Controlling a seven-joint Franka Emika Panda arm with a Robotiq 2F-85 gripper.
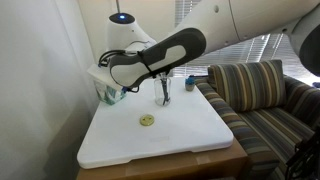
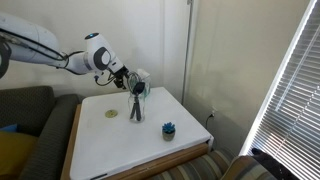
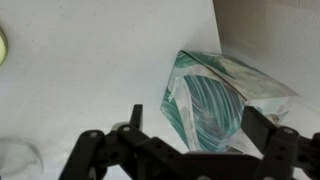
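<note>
A tissue box with a green leaf pattern stands near the wall at the table's far left; white tissue pokes out of it in the wrist view. My gripper is open above the box, its fingers wide apart and the patterned box in view beyond them. Exterior view 1 shows the box partly hidden by the arm. From the other side, the gripper hangs by the box, behind the clear container. I cannot tell whether the fingers touch it.
A clear container with dark utensils stands right of the box. A small potted blue plant and a yellow disc are on the white table. The table's front is clear; a wall borders its left side.
</note>
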